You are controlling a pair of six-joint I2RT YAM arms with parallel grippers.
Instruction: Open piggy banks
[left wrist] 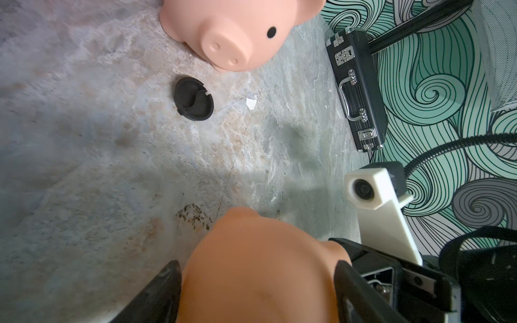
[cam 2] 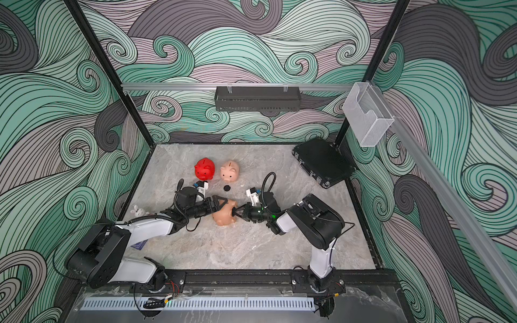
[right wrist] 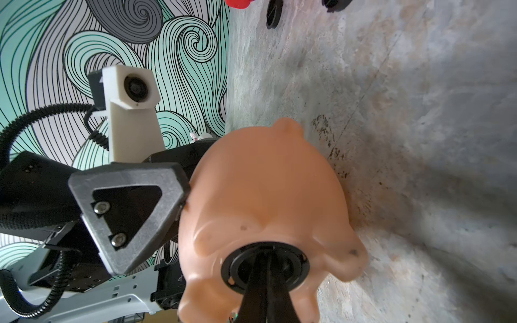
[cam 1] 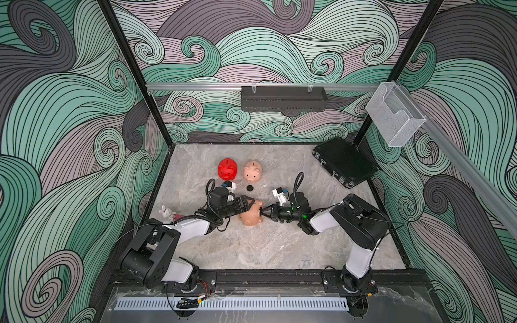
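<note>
A peach piggy bank point(cam 1: 250, 215) is on its side between the two arms. My left gripper has its fingers spread wide on either side of the body, whether touching I cannot tell. My right gripper is shut, its fingertips at the dark round plug opening point(right wrist: 234, 266) on the pig's underside, nothing visible between them. Behind them stand a red piggy bank point(cam 1: 227, 171) and a pale pink one point(cam 1: 252, 172), with a black round plug point(left wrist: 193, 98) lying in front of the pink one.
A black briefcase point(cam 1: 344, 161) lies at the back right. A small white rabbit figure point(cam 1: 167, 213) is at the left edge, beside my left arm. The front middle of the table point(cam 1: 285, 250) is clear.
</note>
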